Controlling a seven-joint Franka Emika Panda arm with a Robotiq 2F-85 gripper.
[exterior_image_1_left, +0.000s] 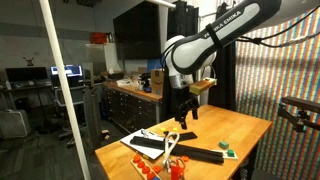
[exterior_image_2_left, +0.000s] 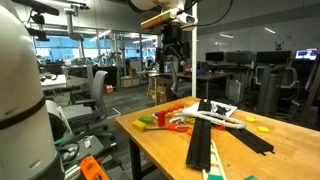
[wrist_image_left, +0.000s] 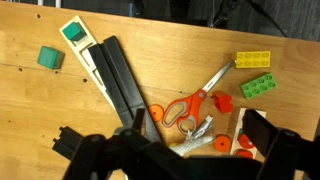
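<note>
My gripper stands open above the wooden table, its dark fingers spread at the bottom of the wrist view with nothing gripped. Orange-handled scissors (wrist_image_left: 190, 105) lie on the tabletop a little ahead of it. Right of them are a red piece (wrist_image_left: 222, 101), a yellow brick (wrist_image_left: 253, 57) and a green brick (wrist_image_left: 256, 85). Long black bars (wrist_image_left: 125, 75) lie to the left, beside a pale strip (wrist_image_left: 96, 72) with a green block (wrist_image_left: 73, 31) at its end. Another green block (wrist_image_left: 49, 57) sits apart. In exterior view 2 the gripper (exterior_image_2_left: 173, 62) hangs well above the table.
A pale board (wrist_image_left: 240, 134) with red round pieces lies at the lower right, partly hidden by a finger. One black object (wrist_image_left: 67, 142) is at the lower left. Bare wood shows along the table's far side. An office chair (exterior_image_2_left: 97, 95) stands beyond the table.
</note>
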